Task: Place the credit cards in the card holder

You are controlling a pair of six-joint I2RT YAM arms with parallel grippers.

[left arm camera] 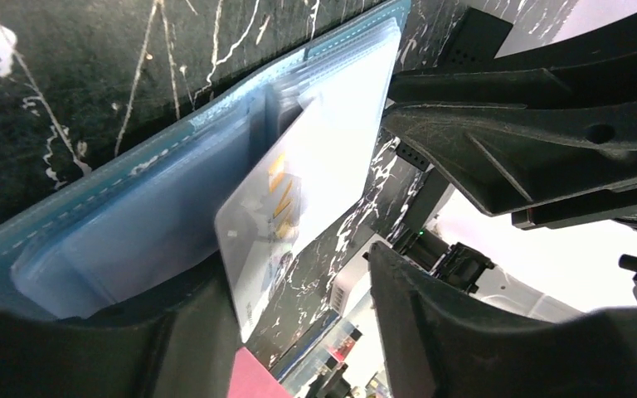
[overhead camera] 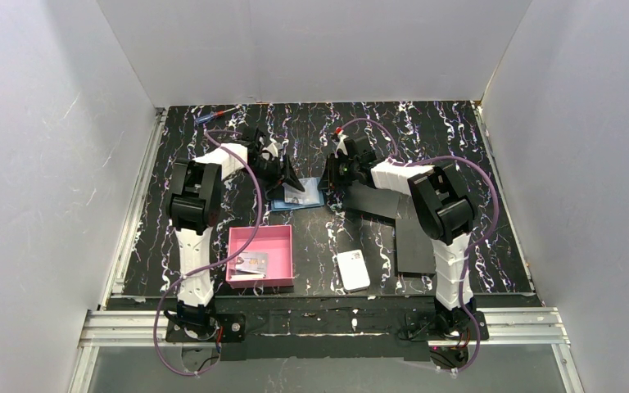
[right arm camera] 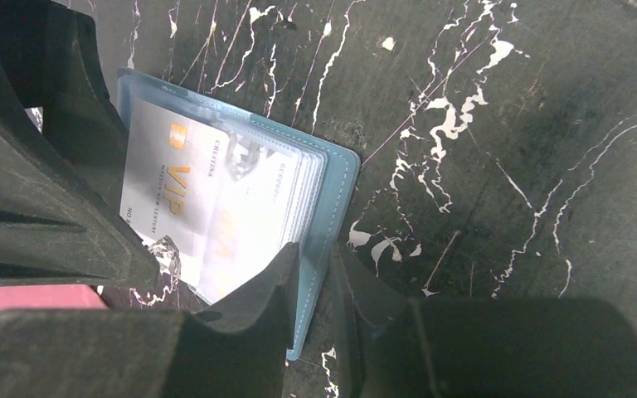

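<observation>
The blue card holder (overhead camera: pixel 297 205) lies at the table's middle, its clear sleeves (right arm camera: pixel 307 195) spread out. A white VIP card rests partly in a sleeve; in the left wrist view, this card (left arm camera: pixel 319 182) tilts up at its near end. My left gripper (overhead camera: pixel 287 191) is open around that raised end, one of its fingers (left arm camera: pixel 174 340) close against the card and the other clear of it. My right gripper stands slightly open at the holder's right edge, with the blue edge showing in the narrow gap. Whether its fingers touch the holder, I cannot tell.
A pink box (overhead camera: pixel 278 246) with more cards (overhead camera: pixel 251 263) stands in front of the left arm. A white case (overhead camera: pixel 352 270) lies near the front edge. Dark panels (overhead camera: pixel 414 246) lie on the right, and a screwdriver (overhead camera: pixel 213 115) at the back left.
</observation>
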